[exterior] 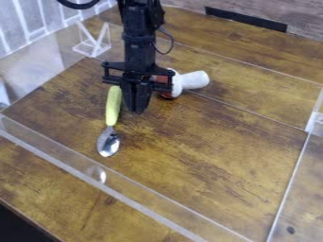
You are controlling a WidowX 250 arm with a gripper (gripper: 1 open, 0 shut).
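My black gripper (136, 87) hangs over the wooden table, low beside a spoon with a yellow-green handle (112, 110) and a silver bowl (109, 144). The spoon slants, handle toward the back, its handle's top end near the gripper's left finger. I cannot make out clearly what is between the fingers. A white cylindrical object (190, 80) lies just right of the gripper, with a reddish item partly hidden behind the fingers.
Clear plastic walls run along the left, front and right. A white frame-like piece (94, 40) stands at the back left. The right and middle of the wooden table (233, 156) are clear.
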